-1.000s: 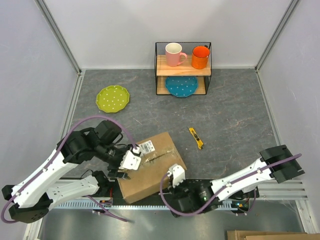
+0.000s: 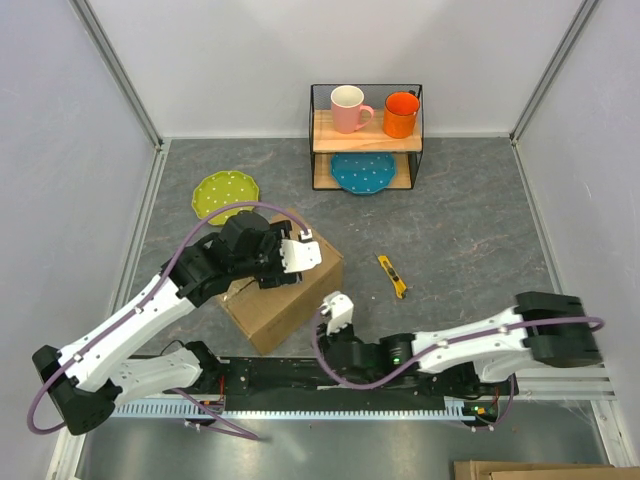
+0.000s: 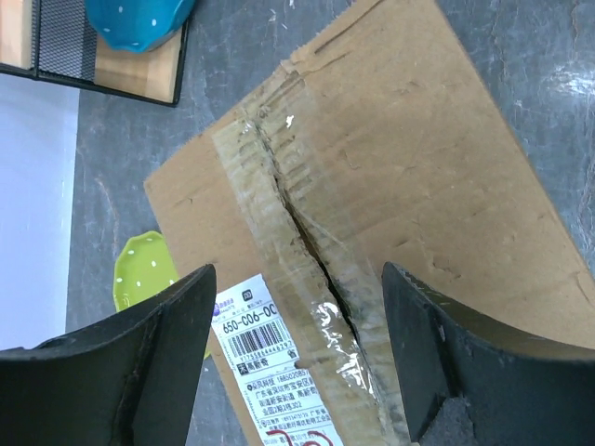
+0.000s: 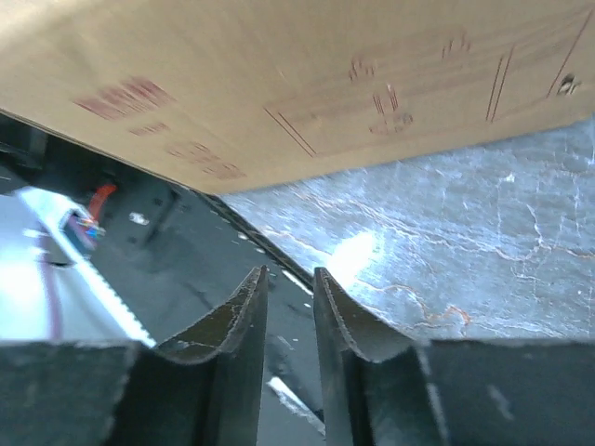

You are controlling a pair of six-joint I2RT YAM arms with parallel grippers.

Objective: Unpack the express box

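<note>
A brown cardboard box stands tilted on the grey table, partly covered by my left arm. Its taped top seam is split by a narrow dark slit, and a white label lies beside the tape. Over the top of the box hangs my left gripper, open with nothing between its fingers. My right gripper is part open and empty, its fingertips a small gap apart. It sits low at the table's front edge, off the near side of the box. A yellow cutter knife rests right of the box.
A two-tier rack at the back bears a pink mug, an orange mug and a blue plate. Left of it lies a green dotted plate. The table's right side is mostly clear.
The box has shifted left and toward the back, and turned. My left gripper has moved away from the front edge, over the box. My right arm has shifted, and its gripper now stands apart from the box.
</note>
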